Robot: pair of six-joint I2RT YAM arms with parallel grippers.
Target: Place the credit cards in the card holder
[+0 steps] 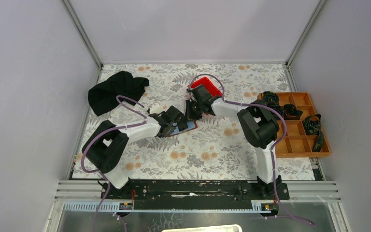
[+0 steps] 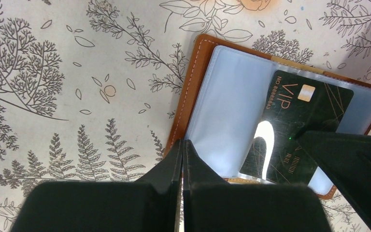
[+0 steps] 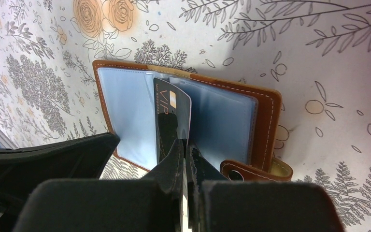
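Note:
The open brown card holder (image 2: 191, 92) with pale blue sleeves lies on the patterned table between both grippers. A black VIP card is on it, near the middle in the right wrist view, seen at an angle. My left gripper is shut, tips at the holder's brown edge and blue sleeve, nothing visible between them. My right gripper is shut with its tips at the right edge of the black card (image 3: 169, 116); whether the thin card is between them I cannot tell.
A red container (image 1: 207, 82) stands behind the right arm, a black cloth (image 1: 111, 94) lies at the back left, and a wooden compartment tray (image 1: 297, 140) with dark items sits on the right. The front middle of the table is clear.

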